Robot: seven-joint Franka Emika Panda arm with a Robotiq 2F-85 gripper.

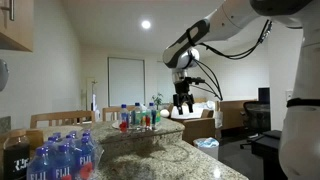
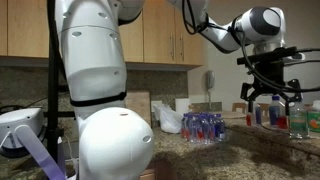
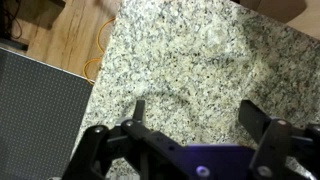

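My gripper stands open above the speckled granite counter (image 3: pixel 185 60), and only bare stone shows between its fingers. In exterior view 1 the gripper (image 1: pixel 183 106) hangs fingers down, well above the surface. Exterior view 2 has the gripper (image 2: pixel 272 104) in front of the raised ledge with bottles, apart from the stone below. No object is held.
Several Fiji water bottles (image 1: pixel 65 162) crowd the near left; the same bottle group (image 2: pixel 205 128) stands by the back wall. Coloured bottles (image 1: pixel 137 118) line the raised ledge. A clear jar (image 2: pixel 298 122) stands at far right. A dark mat (image 3: pixel 40 115) lies beyond the counter edge.
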